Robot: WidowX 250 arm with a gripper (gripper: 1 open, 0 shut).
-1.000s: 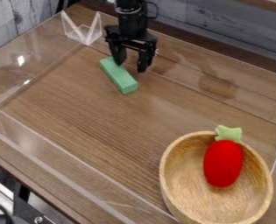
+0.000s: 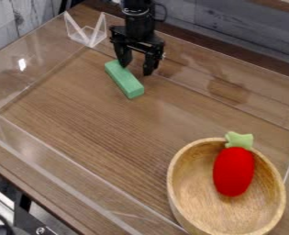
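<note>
My black gripper [image 2: 138,55] is at the top centre of the camera view, its fingers open and pointing down, just behind a mint-green bar [image 2: 125,80] that lies on the wooden table. Whether the fingers touch the bar's far end I cannot tell. A large red object [image 2: 234,171] with a green top [image 2: 238,139] rests in a tan round bowl [image 2: 198,207] at the lower right.
A clear plastic piece [image 2: 85,27] stands at the upper left beside the arm. The middle and left of the table [image 2: 92,147] are otherwise bare. A dark wall [image 2: 238,27] borders the back.
</note>
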